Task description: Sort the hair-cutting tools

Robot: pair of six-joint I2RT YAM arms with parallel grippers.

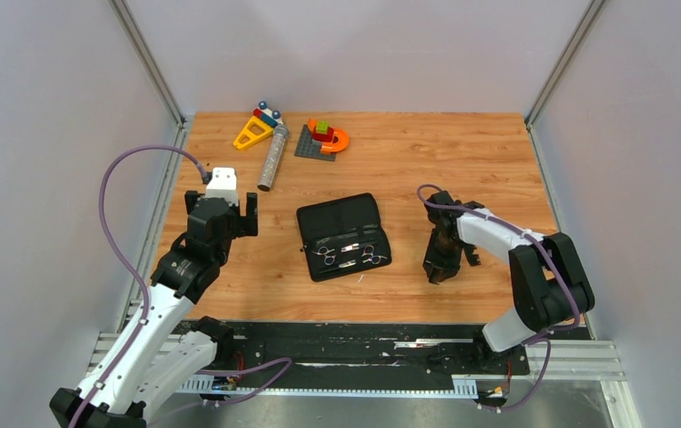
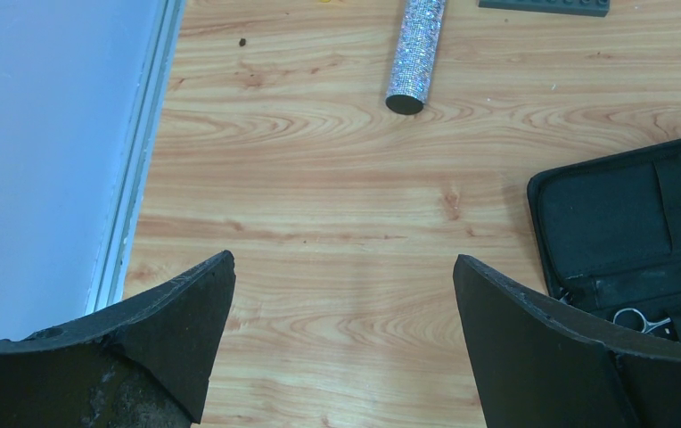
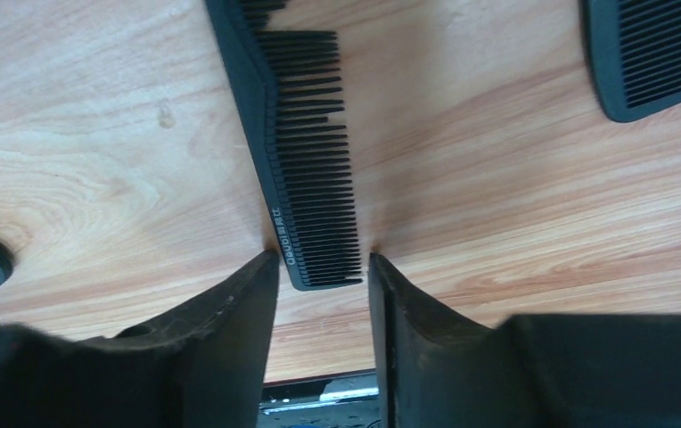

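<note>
A black zip case [image 1: 341, 218] holding scissors and other slim tools lies open mid-table, partly seen in the left wrist view [image 2: 604, 214]. In the right wrist view a black comb [image 3: 310, 205] lies on the wood, its end between the fingertips of my right gripper, which is part open. A second comb [image 3: 649, 53] lies at the upper right. My left gripper stands open and empty over the left side of the table.
A glittery tube [image 1: 274, 160], a yellow toy [image 1: 248, 134] and a brick plate [image 1: 308, 150] with coloured pieces stand at the back left. The back right of the table [image 1: 462, 143] is clear.
</note>
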